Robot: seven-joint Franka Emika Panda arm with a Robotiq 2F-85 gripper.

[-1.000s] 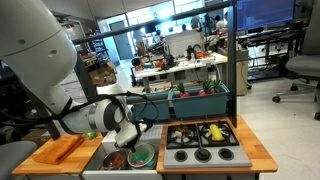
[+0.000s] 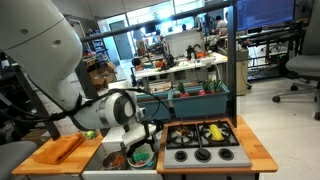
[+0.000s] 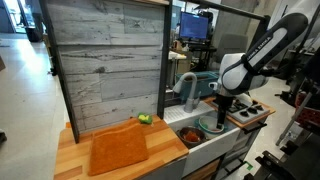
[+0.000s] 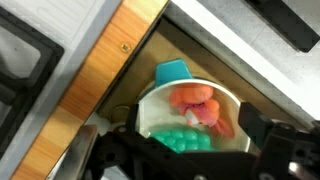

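A white-rimmed bowl (image 4: pixel 146 110) with a teal handle (image 4: pixel 172 72) lies below my gripper in the wrist view. Inside it are a green bumpy thing (image 4: pixel 180 140) and an orange-pink thing (image 4: pixel 193 97). My fingers stand wide apart, over opposite sides of the bowl, so the gripper is open with nothing seen held. From the first exterior view, the gripper (image 2: pixel 141 143) points down into the sink over the bowl (image 2: pixel 142 161). A metal pot (image 2: pixel 115 160) sits beside the bowl on the left. How far the fingertips are from the rim is hard to judge.
Right of the sink is a stove (image 2: pixel 203 157) with a brownish item on it and a yellow item near its back. An orange cloth (image 3: pixel 118 145) lies on the wooden counter (image 3: pixel 165 145). Behind the sink stands a blue-grey bin (image 2: pixel 201 104); a faucet (image 3: pixel 182 67) rises nearby.
The gripper has moved to the right, over the bowl. The bowl and pot look unmoved.
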